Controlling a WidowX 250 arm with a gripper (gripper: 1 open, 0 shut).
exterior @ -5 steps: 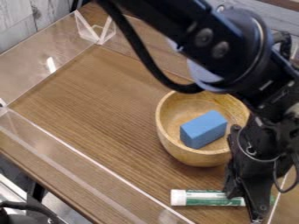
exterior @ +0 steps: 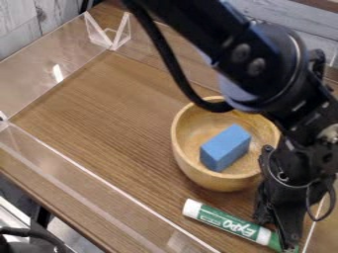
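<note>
A wooden bowl (exterior: 191, 133) holds a blue block (exterior: 226, 146) and sits right of the middle of the wooden surface. A white and green EXPO marker (exterior: 234, 223) lies slanted near the front edge. My black gripper (exterior: 286, 223) is low at the right, beside the bowl and at the marker's right end; it appears shut, and its tips are hard to make out against the marker.
Clear plastic walls (exterior: 82, 178) border the wooden tray area, with a white clip-like piece (exterior: 109, 30) at the back left. The left and middle of the surface are clear.
The marker has turned and shifted, its white end now higher in the view and further left than one second ago. The gripper has moved slightly.
</note>
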